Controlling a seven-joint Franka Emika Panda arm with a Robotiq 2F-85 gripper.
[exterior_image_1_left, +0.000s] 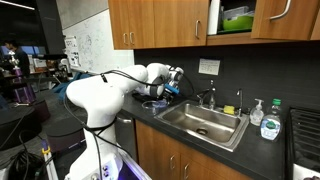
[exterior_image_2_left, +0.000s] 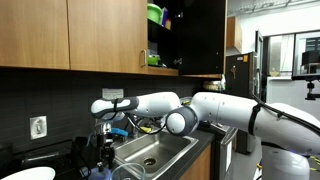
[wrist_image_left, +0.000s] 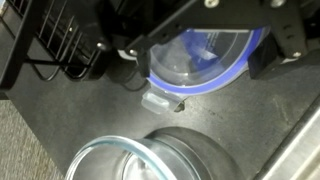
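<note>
A round clear lid with a blue rim (wrist_image_left: 205, 75) lies on the dark counter in the wrist view, with a clear tab facing the camera. Over it, my gripper stands open, one dark finger to either side of the lid; whether they touch it I cannot tell. Closer to the camera is a round glass bowl (wrist_image_left: 105, 150), cut off by the lower edge. Exterior view 2 shows the glass bowl (exterior_image_2_left: 128, 172) low in the frame, near the gripper. From exterior view 1, this spot shows on the counter just left of the sink, below the gripper.
A black wire dish rack (wrist_image_left: 62, 35) stands beside the lid at upper left. The steel sink (exterior_image_1_left: 205, 122) lies to the right along the counter, with a faucet (exterior_image_1_left: 211, 97) behind it. Soap bottles (exterior_image_1_left: 270, 120) stand farther right. Cabinets (exterior_image_1_left: 160, 25) hang overhead.
</note>
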